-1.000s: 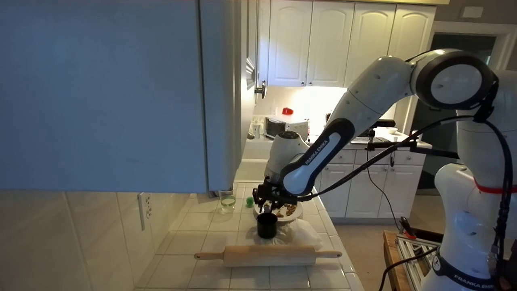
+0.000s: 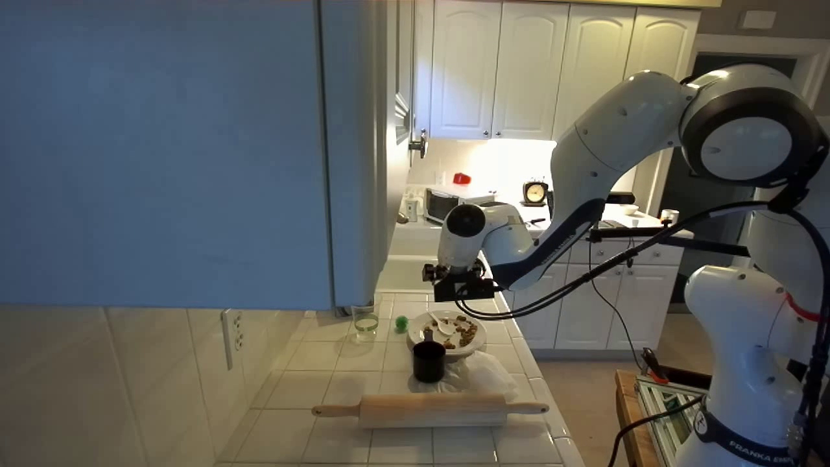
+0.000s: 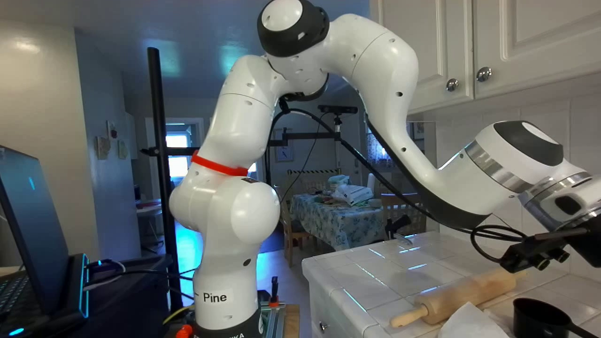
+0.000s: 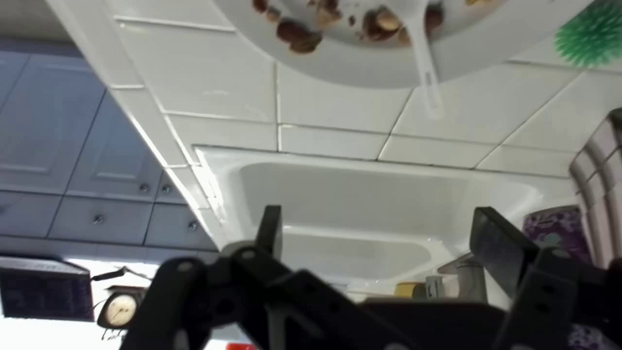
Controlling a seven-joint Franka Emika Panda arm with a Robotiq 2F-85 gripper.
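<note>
Over the tiled counter, my gripper is open, its two dark fingers wide apart with nothing between them. In exterior view 1 it hangs above the far side of a white plate point(image 2: 416, 336) holding nut-like brown pieces and a white plastic spoon point(image 2: 443, 325). A black cup with a handle point(image 2: 429, 364) stands on the near side of that plate. In the wrist view, the plate point(image 4: 350, 64) and the spoon's handle point(image 4: 428, 87) show at the top, while the white sink point(image 4: 350, 186) lies beyond the fingers.
A wooden rolling pin point(image 2: 432, 411) lies across the counter in front of a crumpled white bag point(image 2: 490, 376). Left of the plate are a green spiky ball point(image 2: 401, 323) and a clear glass point(image 2: 365, 323). An upper cabinet point(image 2: 163, 155) juts out at left.
My gripper has risen and moved slightly right, away from the black cup and plate. The spoon and more of the plate are uncovered; the cup and rolling pin have stayed in place.
</note>
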